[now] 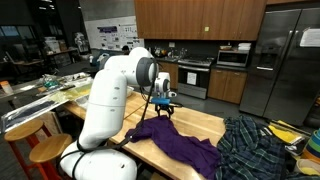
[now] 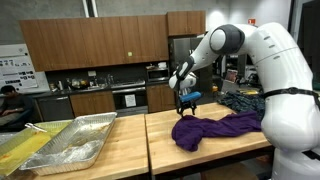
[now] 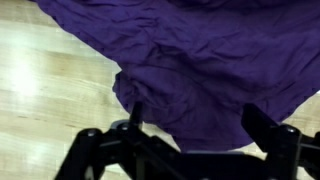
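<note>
A crumpled purple cloth [image 1: 183, 146] lies spread over the wooden table. In exterior view 2 the same cloth [image 2: 215, 129] bunches up at its near left end. My gripper [image 1: 164, 110] hangs above the table, pointing down, close to the cloth's far left part. From the wrist, the gripper is open, its two dark fingers wide apart. Between and beyond them shows a folded corner of the purple cloth [image 3: 185, 90], with pale wood on the left and below. Nothing is held, and the cloth appears to lie below the fingertips.
A dark, bulky cloth heap [image 1: 252, 147] rests at the table's right side. A foil-like tray [image 2: 72, 147] stands on the left in exterior view 2. Bare tabletop [image 1: 203, 122] lies between the gripper and the dark heap. Stools [image 1: 47, 149] stand beside the table.
</note>
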